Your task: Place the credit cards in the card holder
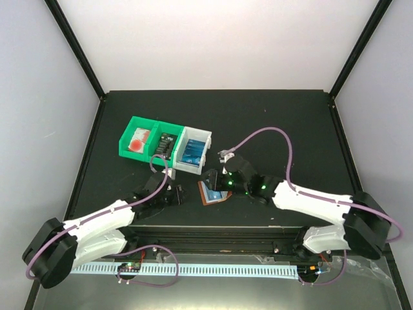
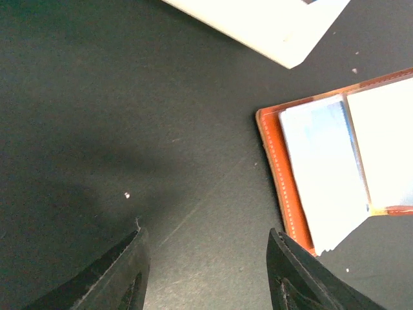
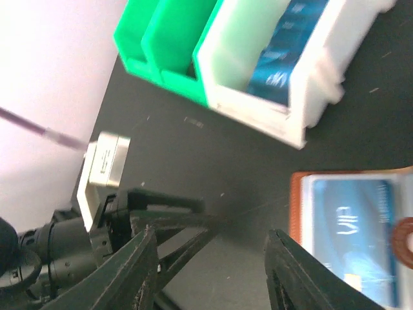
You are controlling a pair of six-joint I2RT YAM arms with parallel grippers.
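The card holder (image 1: 205, 198) lies spread on the mat with an orange-brown cover, slightly turned. In the right wrist view a blue card (image 3: 348, 219) shows on one of its pages, and a round brown-rimmed part lies at its right. White pages (image 2: 322, 165) fan out in the left wrist view. My left gripper stands open to the left of the holder, bare mat between its fingers. Near the holder's upper side in the top view, my right gripper is open too, with no card between its fingers.
Behind the holder, a green bin (image 1: 126, 145) holds red-and-white cards (image 1: 139, 140) and dark cards (image 1: 166, 146). Joined to it, a white bin (image 1: 202, 135) holds blue cards (image 1: 193, 152). The two grippers are close together. The mat's right rear is clear.
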